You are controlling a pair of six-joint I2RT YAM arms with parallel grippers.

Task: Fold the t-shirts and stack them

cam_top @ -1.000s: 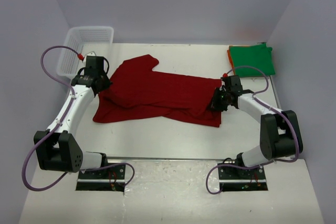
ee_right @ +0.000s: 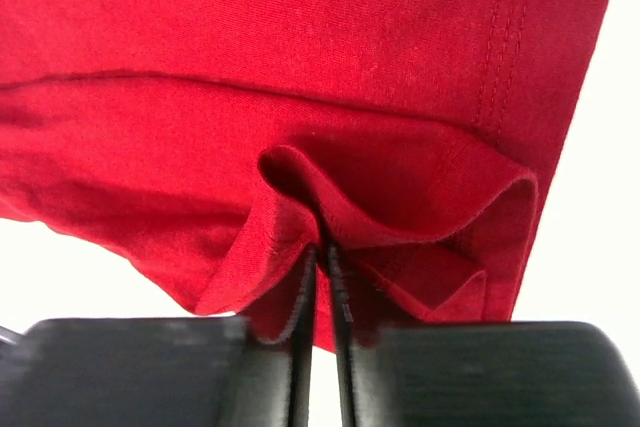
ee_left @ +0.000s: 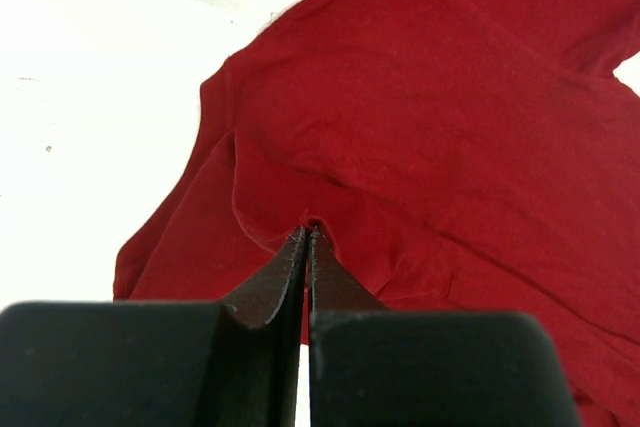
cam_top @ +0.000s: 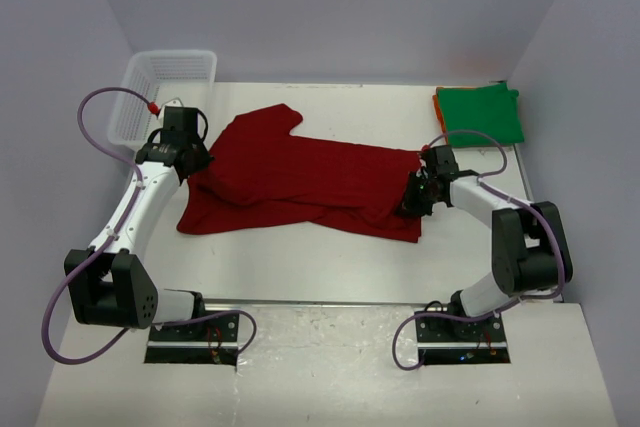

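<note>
A dark red t-shirt (cam_top: 310, 169) lies spread over the middle of the table, its near strip partly folded over. At its left end, my left gripper is shut, and a small raised fold of the red cloth is pinched at its tips. Low on the shirt's right end, my right gripper has its tips in a bunched fold (ee_right: 290, 187). A narrow gap shows between those fingers; whether they grip the cloth is unclear. A folded green t-shirt (cam_top: 480, 115) lies at the back right, on top of something orange (cam_top: 437, 107).
A white basket (cam_top: 128, 97) stands at the back left, close beside the left arm. Bare table (cam_top: 300, 267) shows in front of the red shirt and behind it.
The right arm has shifted very slightly left and down in the top view. My left arm, the red shirt and the green one look the same.
</note>
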